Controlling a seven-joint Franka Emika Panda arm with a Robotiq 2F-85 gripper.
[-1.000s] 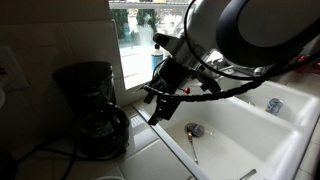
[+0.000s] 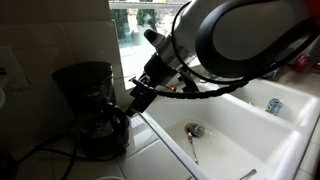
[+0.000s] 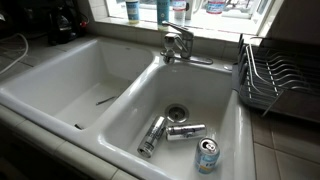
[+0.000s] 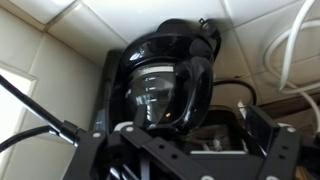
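Note:
A black coffee maker (image 2: 85,95) with a glass carafe (image 2: 100,130) stands in the counter corner, left of the sink. The wrist view shows the carafe (image 4: 155,95) with its black lid and handle (image 4: 198,92). My gripper (image 2: 138,100) hangs in the air just right of the coffee maker, apart from it. In the wrist view the gripper is open, its fingers spread wide at the bottom of the picture, and nothing is between them.
The double white sink (image 3: 128,98) lies to the right. Several cans, among them an upright one (image 3: 207,155), are in its right basin. A dish rack (image 3: 280,75) stands beyond. White cords (image 4: 290,45) run along the tiles.
My gripper has moved left, away from above the sink's edge and closer to the coffee maker. The coffee maker and the sink's contents look unmoved.

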